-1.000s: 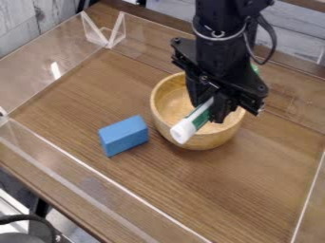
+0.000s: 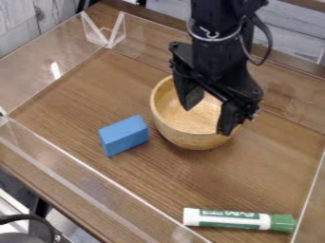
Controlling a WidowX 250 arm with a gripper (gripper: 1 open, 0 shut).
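My gripper (image 2: 211, 106) is open above a tan bowl (image 2: 181, 139) in the middle of the table, its black fingers spread over the bowl with nothing seen held between them. A green and white tube (image 2: 238, 217) lies on the wooden table near the front right edge. A blue block (image 2: 124, 135) rests to the left of the bowl. The black arm hides part of the bowl's rear.
The wooden table (image 2: 70, 104) is clear on the left and in the front middle, and right of the bowl. A low clear border runs along its edges, with a dark cable at the lower left.
About a second ago the green tube was in my gripper over the bowl; now it lies at the front right. The gripper has since shifted slightly, its fingers spread over the bowl.
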